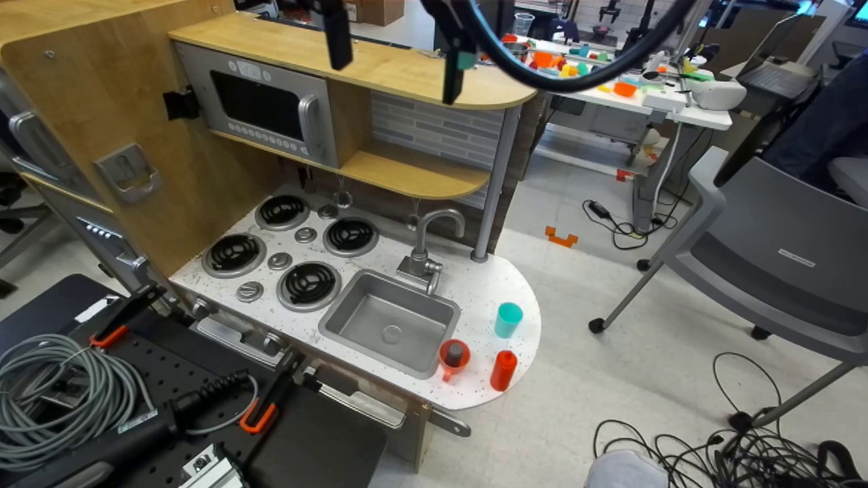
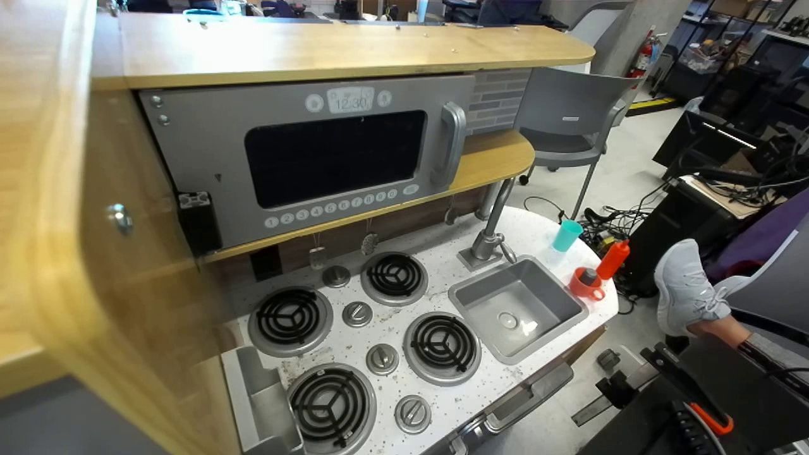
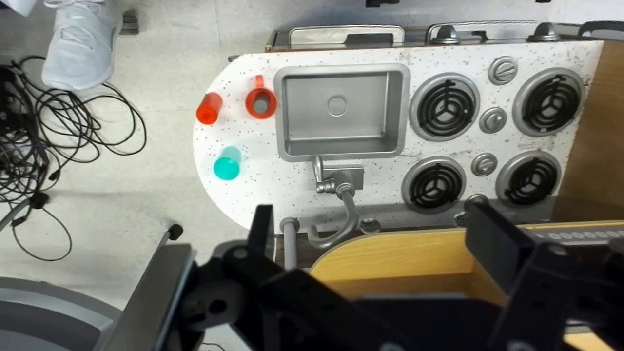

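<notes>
High above the toy kitchen, my gripper stands open, its two dark fingers wide apart with nothing held between them. In exterior view 1 those fingers (image 1: 338,41) show at the top edge, over the wooden top shelf. On the white counter's rounded end are a teal cup (image 1: 508,320), a red bottle (image 1: 504,370) and a red mug (image 1: 454,357) with a dark grey object inside it. The mug (image 3: 261,103) sits right beside the sink (image 3: 340,111). Exterior view 2 also has the teal cup (image 2: 567,235) and the red bottle (image 2: 613,258), but not my gripper.
A curved faucet (image 1: 435,244) rises behind the sink, near a grey post (image 1: 498,179). Several black burners (image 2: 442,345) cover the other end of the counter. The microwave (image 1: 256,102) and wooden shelves overhang the back. The sink is empty.
</notes>
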